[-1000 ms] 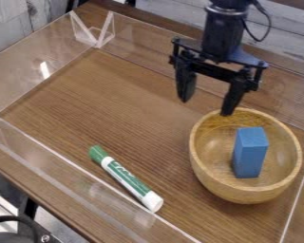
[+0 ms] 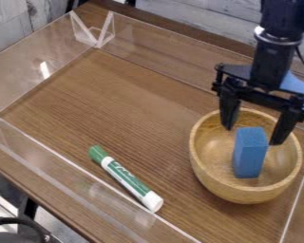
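Note:
My gripper point(image 2: 254, 106) is at the upper right, a dark blue-grey body with its fingers spread open over the back half of a tan bowl point(image 2: 216, 167). A blue block point(image 2: 250, 152) stands inside the bowl, just below and in front of the fingers. Nothing shows between the fingers. A white and green cylindrical marker point(image 2: 124, 177) lies on the wooden table at the lower left, outside the bowl.
The wooden table point(image 2: 91, 85) is mostly clear left of the bowl. A clear acrylic stand point(image 2: 91, 28) is at its top-left edge. A dark cable runs at the bottom-left corner.
My gripper has moved right, from above the bowl's back left to over the blue block's side of the bowl. The bowl, block and marker look unmoved.

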